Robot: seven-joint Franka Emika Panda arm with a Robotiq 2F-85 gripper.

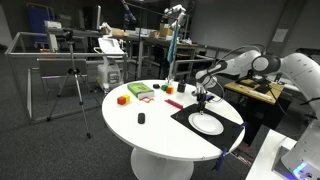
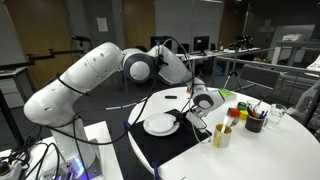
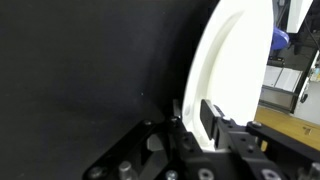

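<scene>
A white round plate (image 1: 206, 123) lies on a black mat (image 1: 183, 117) on the round white table. My gripper (image 1: 200, 107) is low at the plate's back edge. In the wrist view the plate (image 3: 240, 65) fills the right side, and its near rim runs down between the fingers of my gripper, which stand partly open. Whether the fingers touch the rim cannot be made out. From the other side, the plate (image 2: 160, 124) lies flat with my gripper (image 2: 184, 121) at its edge.
A yellow mug (image 2: 222, 135) and a dark pen holder (image 2: 256, 121) stand close to the arm. A green box (image 1: 139, 89), a red block (image 1: 122, 100) and a dark object (image 1: 141, 118) sit on the table's left part, where much surface is clear.
</scene>
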